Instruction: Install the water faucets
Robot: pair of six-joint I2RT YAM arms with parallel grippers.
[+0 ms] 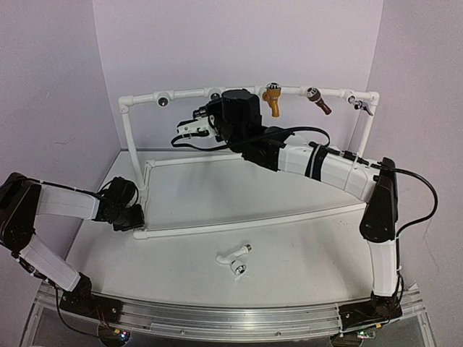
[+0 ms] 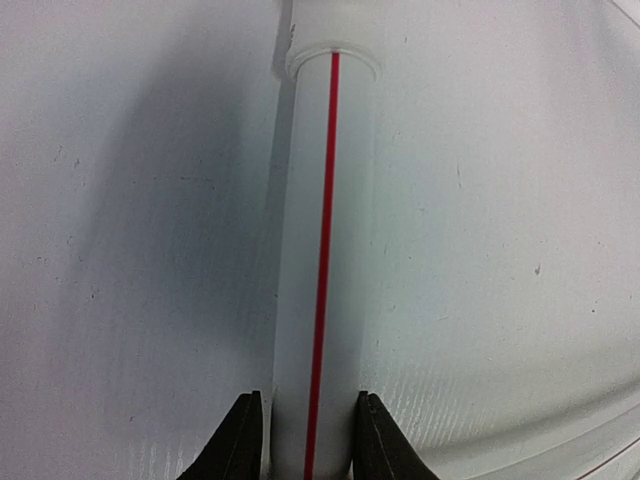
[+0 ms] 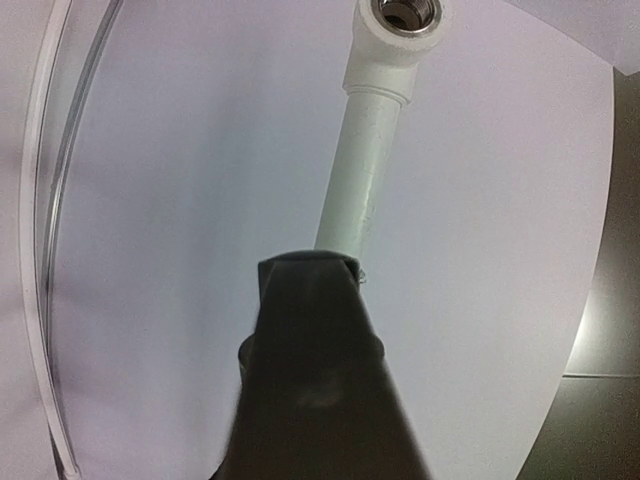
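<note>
A white pipe frame (image 1: 189, 95) stands at the back, its upper rail carrying an orange faucet (image 1: 272, 101), a brown faucet (image 1: 318, 101) and a silver faucet (image 1: 360, 105). On the floor in front lies a white faucet (image 1: 235, 261). At the frame's lower left corner, my left gripper is shut on a red-striped pipe (image 2: 318, 250). My right gripper (image 1: 200, 114) is by the second outlet (image 1: 214, 92) from the left. A dark finger (image 3: 315, 370) blocks the right wrist view; rounded edges show behind it, and what it may hold is hidden.
The leftmost outlet (image 1: 163, 100) is bare, and an open metal-lined socket (image 3: 405, 12) shows ahead of my right gripper. My right forearm (image 1: 325, 168) crosses in front of the frame. Free floor surrounds the white faucet.
</note>
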